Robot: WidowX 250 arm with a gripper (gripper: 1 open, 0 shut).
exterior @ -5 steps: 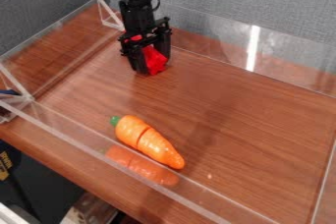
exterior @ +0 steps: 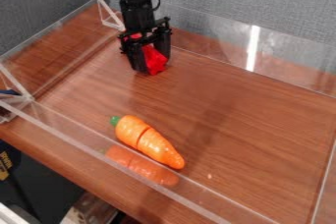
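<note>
The black gripper (exterior: 144,49) hangs down at the back left of the wooden surface, right over a red object (exterior: 153,61). Its fingers surround the red object and hide much of it, so whether they are shut on it cannot be told. An orange toy carrot (exterior: 149,141) with a green tip lies near the front.
Clear plastic walls (exterior: 254,46) edge the wooden surface (exterior: 250,130). The middle and right of the surface are open. A dark area with some items lies outside at the front left.
</note>
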